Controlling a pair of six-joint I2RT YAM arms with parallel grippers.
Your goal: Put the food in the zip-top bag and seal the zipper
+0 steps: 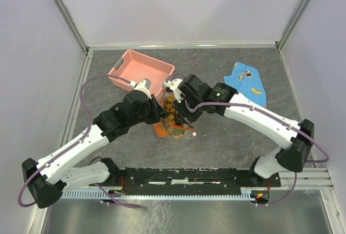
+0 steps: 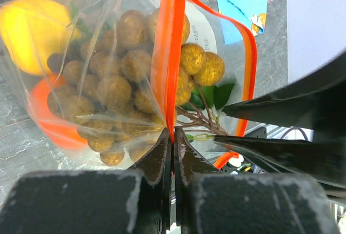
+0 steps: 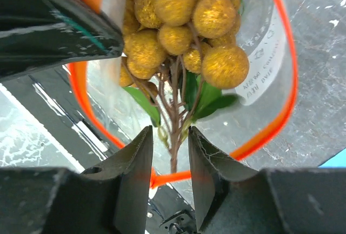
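Observation:
The clear zip bag with orange zipper edges stands with its mouth spread. Inside are brown-gold round fruits on a branch with green leaves, a yellow item and an orange one. My left gripper is shut on one zipper edge. My right gripper is part open at the bag's mouth; its fingertips lie on either side of the branch stems, with a gap between them. Whether they touch the stems, I cannot tell. In the top view, both grippers meet over the bag.
A pink basket, seemingly empty, stands at the back left. Blue patterned cloth or packaging lies at the right. Grey table is otherwise clear in front of the bag and to its right.

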